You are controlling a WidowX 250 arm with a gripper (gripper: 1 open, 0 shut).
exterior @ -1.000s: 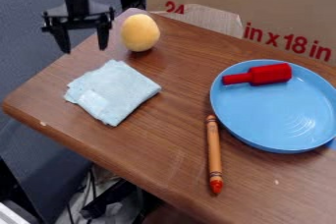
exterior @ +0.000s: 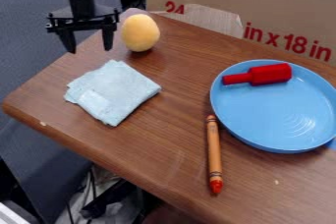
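My black gripper (exterior: 88,40) hangs at the upper left, over the table's far left end, with its two fingers apart and nothing between them. Just right of it a round yellow object (exterior: 140,32) sits on the table. Below the gripper lies a folded light blue cloth (exterior: 113,92). At the right, a red cylindrical object with a handle (exterior: 269,74) lies in a blue plate (exterior: 273,120). An orange crayon (exterior: 214,154) with a red tip lies left of the plate, pointing toward the front.
A cardboard box (exterior: 250,7) stands along the back of the wooden table (exterior: 132,154). The table's middle and front are mostly clear. Its left front edge runs diagonally, with dark floor and clutter below.
My gripper has shifted very slightly over the last second. The objects on the table have not moved.
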